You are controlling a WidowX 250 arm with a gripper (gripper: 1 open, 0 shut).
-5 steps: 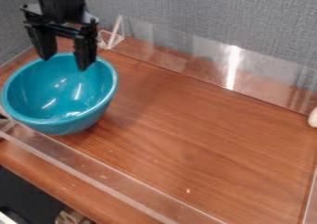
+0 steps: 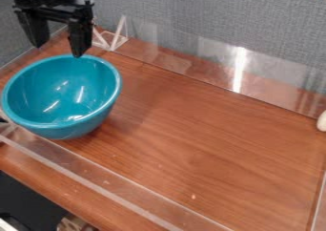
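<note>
A turquoise bowl (image 2: pixel 61 96) rests on the wooden surface at the left. Above its back rim hangs my black gripper (image 2: pixel 57 39), open, its two fingers pointing down with nothing visible between them.
The wooden surface (image 2: pixel 211 154) is clear across the middle and right, bordered by transparent walls. A white wire rack (image 2: pixel 112 34) stands behind the gripper, and a small white object (image 2: pixel 319 120) sits at the right edge.
My gripper has moved up and to the left, away from over the middle of the bowl. The bowl stays in place.
</note>
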